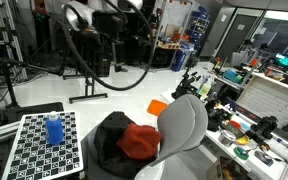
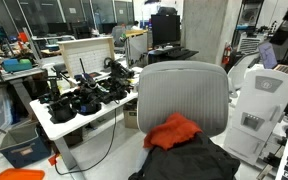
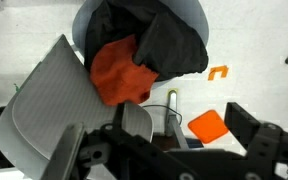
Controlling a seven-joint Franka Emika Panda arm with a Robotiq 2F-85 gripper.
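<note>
A red cloth (image 1: 138, 141) lies over a dark cloth (image 1: 110, 135) on the seat of a grey chair (image 1: 184, 122). From above, the wrist view has the red cloth (image 3: 119, 73) partly on top of the black cloth (image 3: 171, 45), with the ribbed chair back (image 3: 59, 105) at lower left. My gripper is open high over this area, its dark fingers spread wide and nothing between them. Part of the arm and gripper (image 2: 286, 28) shows at the upper right of exterior view 2. A blue bottle (image 1: 54, 128) stands on a black-and-white checkered board (image 1: 34, 155).
A white table (image 2: 72, 125) crowded with black devices (image 2: 84, 98) stands behind the chair. An orange flat object (image 3: 208, 126) lies on the floor. A grey cabinet (image 2: 254, 110) is right of the chair. Open floor shows behind the chair in exterior view 1.
</note>
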